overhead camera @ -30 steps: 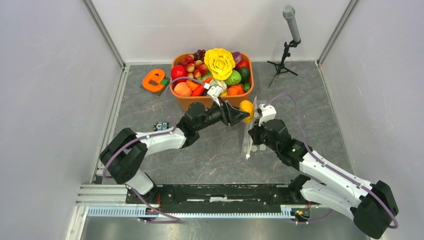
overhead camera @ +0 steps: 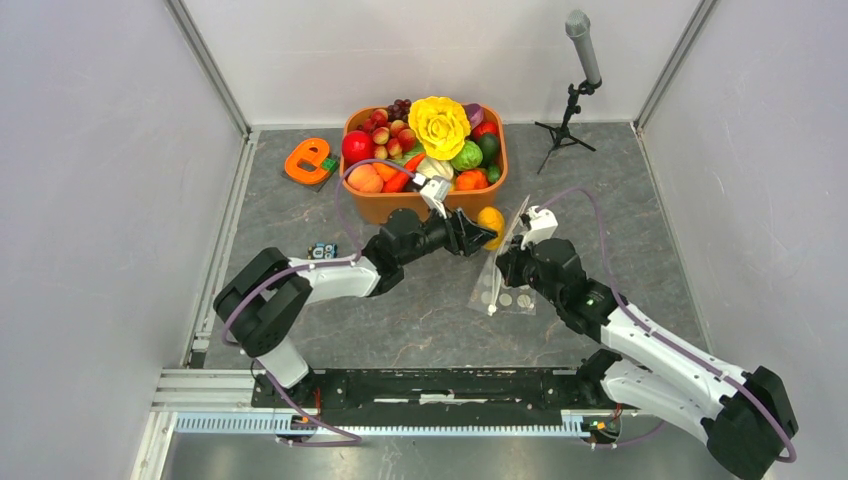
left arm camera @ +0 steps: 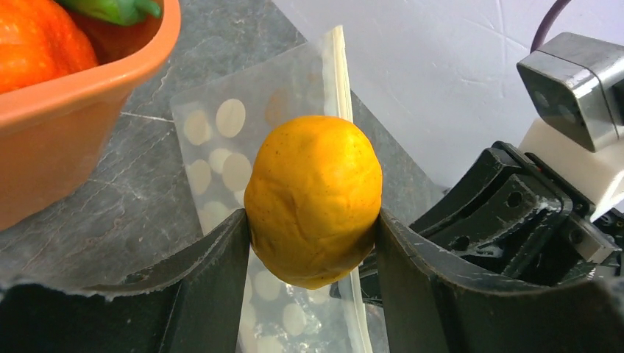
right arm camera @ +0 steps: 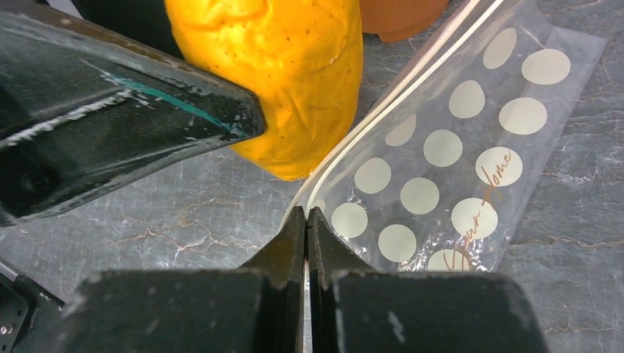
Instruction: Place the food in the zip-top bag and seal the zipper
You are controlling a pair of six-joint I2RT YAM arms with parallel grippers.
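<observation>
My left gripper is shut on a yellow-orange fruit (left arm camera: 313, 191), which it holds beside the clear dotted zip bag (left arm camera: 221, 125), at the bag's zipper side. In the right wrist view the fruit (right arm camera: 294, 81) hangs just left of the zipper strip, outside the bag as far as shows. My right gripper is shut at the zipper edge of the bag (right arm camera: 456, 162), the thin strip running between its fingertips.
An orange basket (overhead camera: 385, 208) full of produce stands behind the grippers. An orange toy (overhead camera: 305, 150) and a small board (overhead camera: 322, 250) lie on the left. A microphone stand (overhead camera: 568, 115) stands back right. The front middle floor is clear.
The fruit in my left gripper has shifted slightly. The bag's lower part has moved a little and shows more of its dotted face below my right gripper.
</observation>
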